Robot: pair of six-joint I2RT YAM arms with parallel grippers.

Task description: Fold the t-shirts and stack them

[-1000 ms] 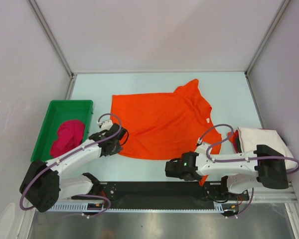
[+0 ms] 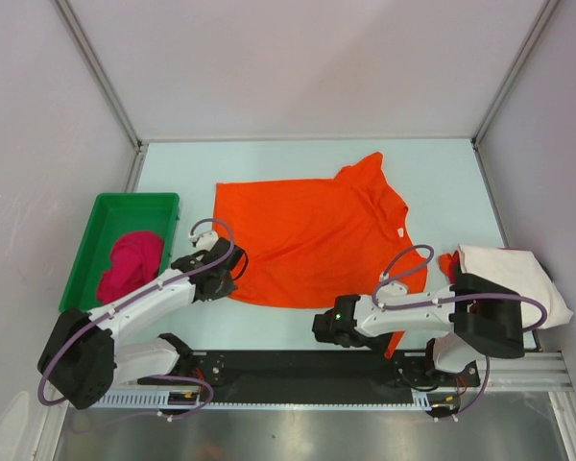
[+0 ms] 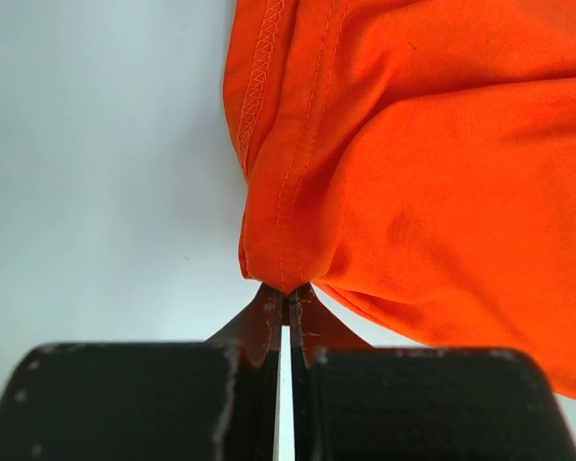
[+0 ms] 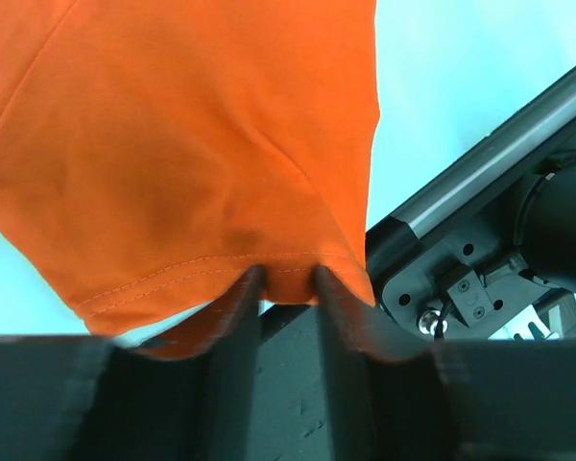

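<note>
An orange t-shirt (image 2: 298, 230) lies spread across the middle of the table, its near right part hanging over the front edge. My left gripper is shut at a folded, stitched corner of the shirt (image 3: 413, 211), the fabric right at its tips. My right gripper is blurred, its fingers apart at the stitched hem of the shirt (image 4: 192, 163) near the front edge; whether cloth is between them is unclear.
A green bin (image 2: 91, 264) with red cloth (image 2: 130, 264) stands at the left. A white folded item (image 2: 509, 274) with red beneath sits at the right. The table (image 2: 230, 158) is bare behind the shirt and along its front left.
My right arm has shifted slightly left and toward the front edge in the top view. My left arm and most of the shirt are unchanged.
</note>
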